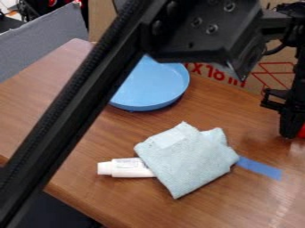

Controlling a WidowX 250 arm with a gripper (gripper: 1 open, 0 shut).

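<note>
My black gripper [287, 118] is at the right edge of the camera view, low over the table beside a red object that is mostly hidden behind it; it looks shut, and nothing clear shows between its fingers. A folded pale grey-blue cloth [191, 162] lies on the wooden table [84, 98], over part of a white tube [124, 168]. A blue plate [155, 89] sits behind them, partly hidden by the dark arm crossing the view.
A strip of blue tape [259, 167] is on the table right of the cloth. A cardboard box [244, 80] stands at the back. The table's left and near-left edges drop away; its left part is clear.
</note>
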